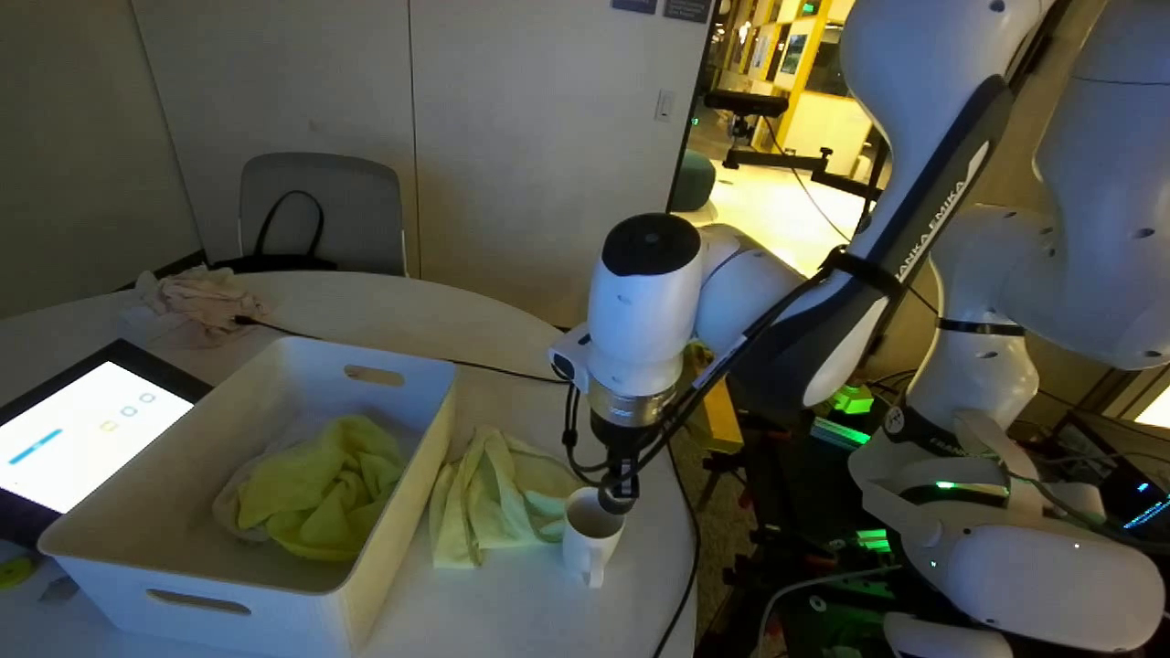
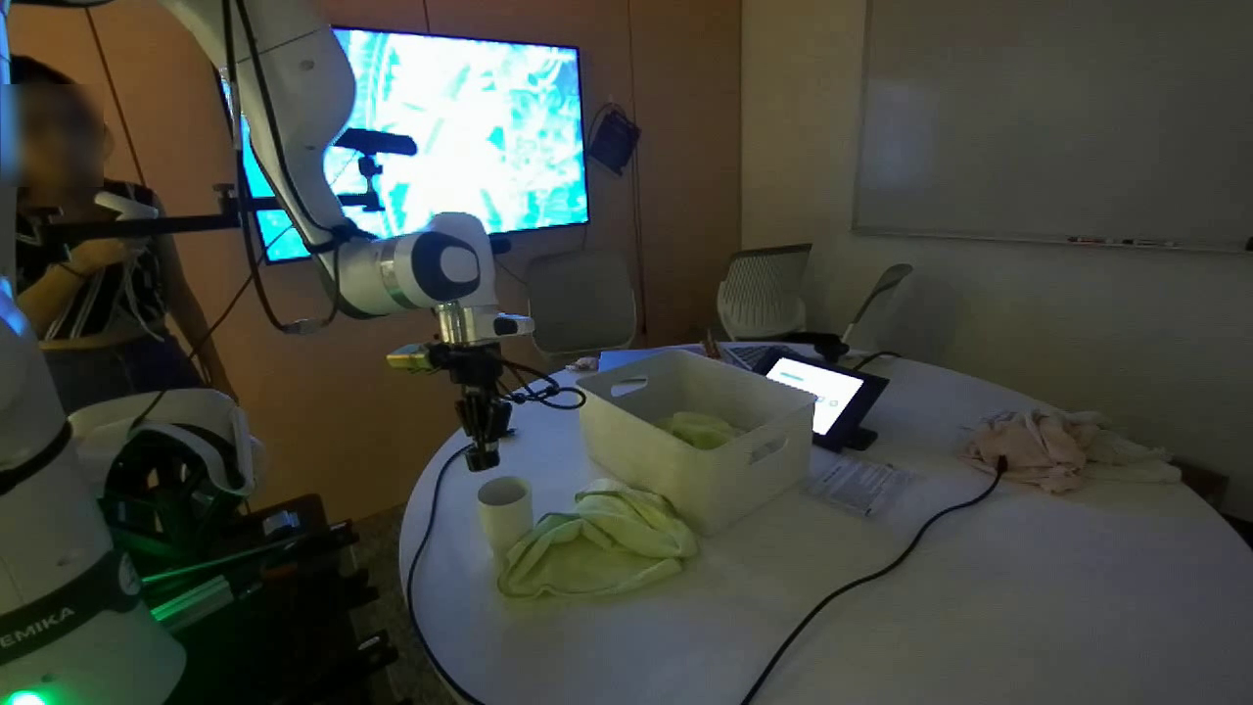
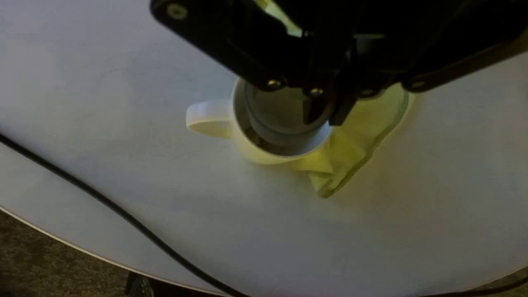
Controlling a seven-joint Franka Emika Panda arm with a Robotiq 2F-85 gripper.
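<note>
My gripper point(image 1: 622, 482) is shut on a dark, round ring-like object point(image 1: 619, 505), too dim to identify. In exterior view 1 it overlaps the far rim of a white mug point(image 1: 590, 550), while exterior view 2 has the gripper point(image 2: 483, 441) just above the upright mug point(image 2: 505, 512). From the wrist, the fingertips of my gripper and the ring point(image 3: 284, 128) appear across the mug's opening. The mug's handle point(image 3: 210, 118) points left there. Whether the ring touches the mug, I cannot tell.
A yellow-green cloth point(image 1: 499, 499) lies against the mug, between it and a white bin point(image 1: 439, 428). Another yellow cloth point(image 1: 329, 493) is inside the bin. A black cable point(image 3: 106, 200) runs near the table edge. The table's front area point(image 2: 846, 623) is mostly clear.
</note>
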